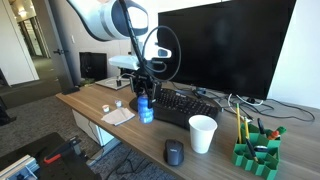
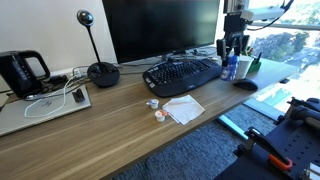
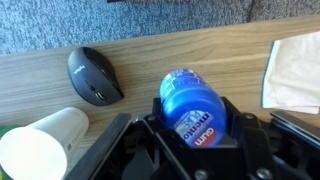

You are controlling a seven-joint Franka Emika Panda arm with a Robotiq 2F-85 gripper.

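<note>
A blue bottle or can with a red-and-white label (image 3: pixel 193 108) sits between the fingers of my gripper in the wrist view, with a finger against either side. Seen from exterior view 1, the blue bottle (image 1: pixel 146 108) hangs upright below the arm, over the wooden desk in front of the keyboard. In exterior view 2 the gripper (image 2: pixel 233 60) and the bottle (image 2: pixel 231 72) are at the right, close to the white cup. My gripper is part open around the bottle, its fingers still moving.
Right of the bottle stand a white cup (image 1: pixel 202 133), a black mouse (image 1: pixel 174 152) and a green pen holder (image 1: pixel 257 155). A white napkin (image 1: pixel 117 116) lies to the left, with small white pieces (image 2: pixel 158 115) near it. The keyboard (image 1: pixel 182 107) is behind.
</note>
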